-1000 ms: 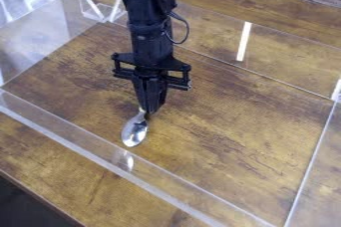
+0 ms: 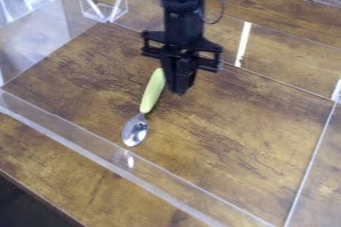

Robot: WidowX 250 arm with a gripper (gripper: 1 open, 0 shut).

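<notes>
A spoon with a pale green handle and a silver bowl lies on the wooden floor of a clear-walled tray. The dark robot gripper is just above and to the right of the handle's upper end, blurred. Whether anything is between its fingertips is hard to tell.
Clear acrylic walls bound the wooden area. A small white frame stands at the back left. The floor right of the spoon is clear.
The gripper has moved up and back, to the right of the spoon, uncovering the green handle. The spoon looks unmoved.
</notes>
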